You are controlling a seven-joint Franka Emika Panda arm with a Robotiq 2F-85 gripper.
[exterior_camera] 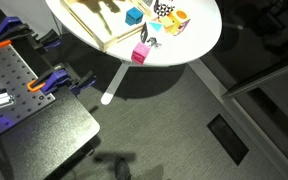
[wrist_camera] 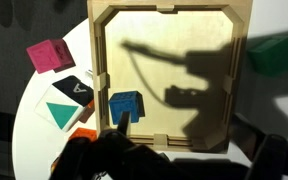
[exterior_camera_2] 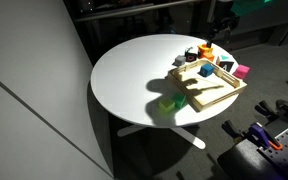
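In the wrist view my gripper stands open at the bottom edge, its two dark fingers wide apart with no object seen between them. Ahead of it lies a shallow wooden tray [wrist_camera: 101,55], with the arm's shadow across its floor. A blue cube [wrist_camera: 126,106] sits inside the tray, near its left wall and lower left corner. Exterior view 2 shows the same tray [exterior_camera_2: 213,104] on the round white table, the blue cube [exterior_camera_2: 206,70] toward its far end.
Outside the tray are a pink cube [wrist_camera: 49,55], a white block with a teal triangle [wrist_camera: 59,108] and, opposite, a green cube [wrist_camera: 274,55]. Orange pieces [exterior_camera_2: 206,50] stand behind it. The white table's left half [exterior_camera_2: 129,75] is clear.
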